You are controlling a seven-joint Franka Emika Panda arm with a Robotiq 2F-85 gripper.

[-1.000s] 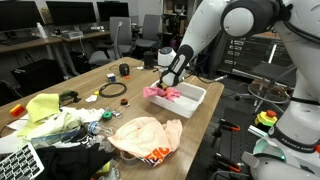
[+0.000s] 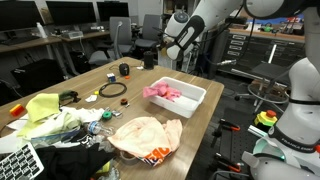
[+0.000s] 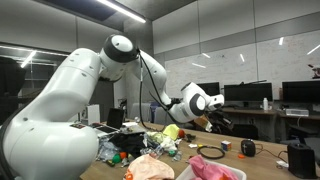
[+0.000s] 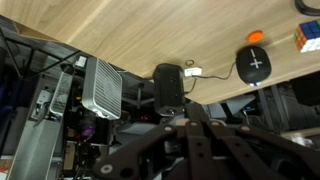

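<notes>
Held high above the far end of the table, my gripper (image 2: 160, 46) is clear of the white bin (image 2: 196, 112). A crumpled pink cloth (image 2: 172, 92) lies in that bin, partly against its left side. In the second exterior view the gripper (image 3: 219, 122) hangs in the air, with pink cloth (image 3: 212, 170) below it. Dark fingers reach up from the bottom of the wrist view, where the gripper looks shut and no object shows between its fingertips.
Below the wrist camera are a black upright device (image 4: 168, 88), a round black speaker (image 4: 253, 65) and a colored puzzle cube (image 4: 308, 38). A peach cloth (image 2: 148, 138), a yellow-green cloth (image 2: 42, 106) and black fabric (image 2: 75, 160) cover the near left. Bare wood shows around the black cable ring (image 2: 113, 90).
From low over the bin, my arm has risen and drawn back toward the far end. The pink cloth, at the bin's left side earlier, still lies there.
</notes>
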